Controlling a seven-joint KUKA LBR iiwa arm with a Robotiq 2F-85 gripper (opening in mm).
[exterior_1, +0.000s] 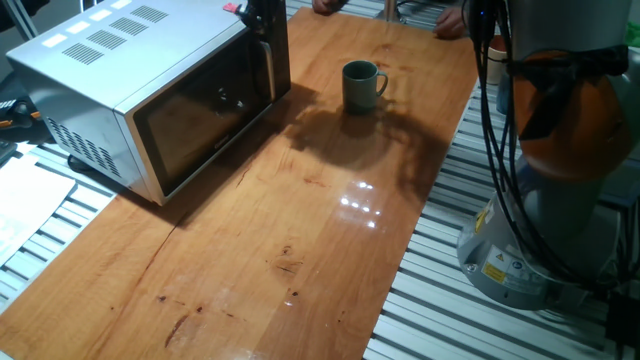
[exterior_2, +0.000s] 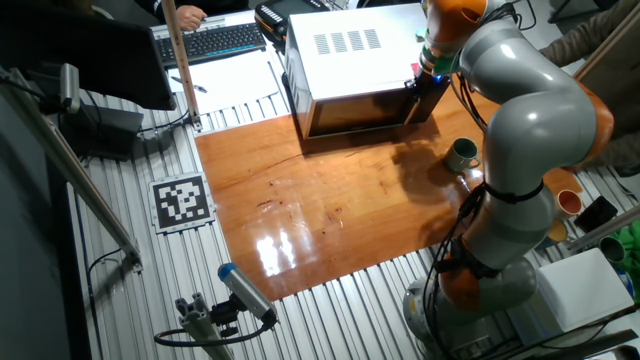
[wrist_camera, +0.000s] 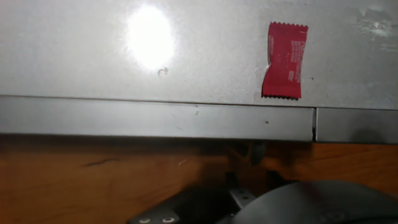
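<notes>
The silver microwave (exterior_1: 110, 60) stands on the wooden board with its dark door (exterior_1: 210, 105) shut. Its upright handle (exterior_1: 268, 72) is at the door's far end. My gripper (exterior_1: 258, 22) is by the top of that handle, partly cut off by the frame edge. From the wrist view, I look down on the microwave's top edge (wrist_camera: 155, 118); the dark gripper parts (wrist_camera: 234, 182) are low in the picture, just in front of the door. Shadow and blur hide whether they touch the handle or are closed. A green mug (exterior_1: 360, 88) stands upright on the board, away from my gripper.
A red wrapper (wrist_camera: 286, 61) lies on the microwave's top. Bare wooden board (exterior_2: 300, 195) lies in front of the door. A person's hand (exterior_2: 190, 17) is near the keyboard (exterior_2: 210, 42). Behind my arm are an orange cup (exterior_2: 568, 203) and a white box (exterior_2: 585, 285).
</notes>
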